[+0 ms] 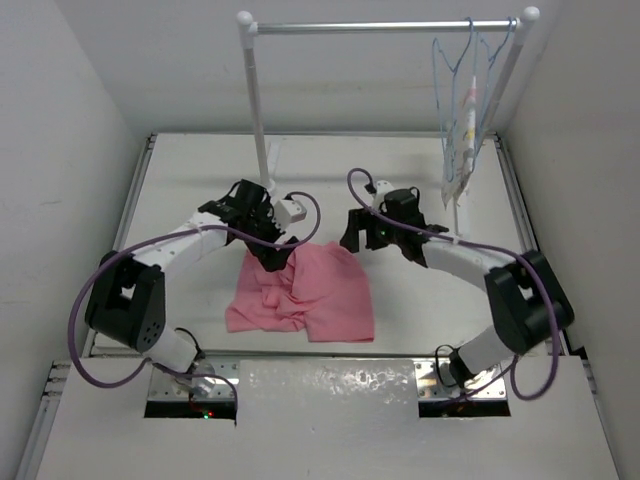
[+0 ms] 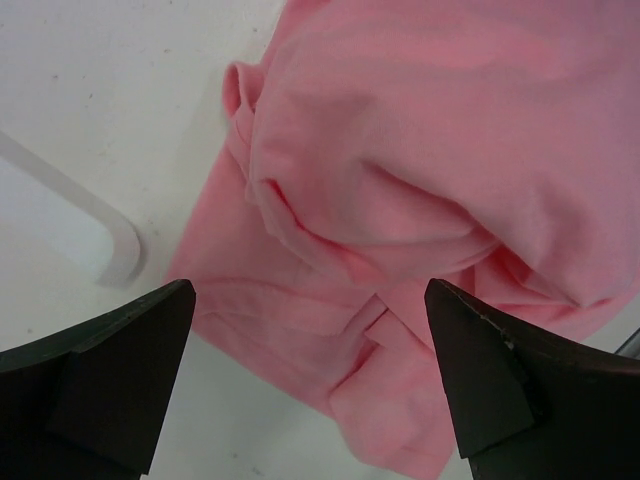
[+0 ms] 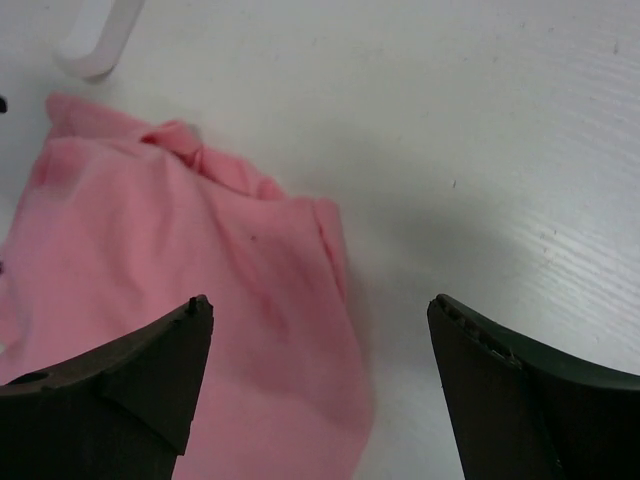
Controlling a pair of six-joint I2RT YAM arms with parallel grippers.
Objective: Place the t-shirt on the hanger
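The pink t-shirt [image 1: 330, 295] lies on the table between the two arms, flatter on its right half and bunched in folds on its left. Above its upper left part is my left gripper [image 1: 278, 258], open; in the left wrist view the folded cloth [image 2: 370, 180] spreads below and between the parted fingers. My right gripper [image 1: 354, 238], open too, hovers by the shirt's upper right corner. The right wrist view has that corner [image 3: 310, 225] just ahead of the fingers, with no cloth gripped. Blue hangers [image 1: 454, 90] hang at the rail's right end.
A metal rail [image 1: 385, 28] on white posts spans the back. A patterned white garment [image 1: 462, 140] hangs among the hangers. The rack's white foot [image 2: 60, 220] stands close to the shirt's left side. Table space right of the shirt is bare.
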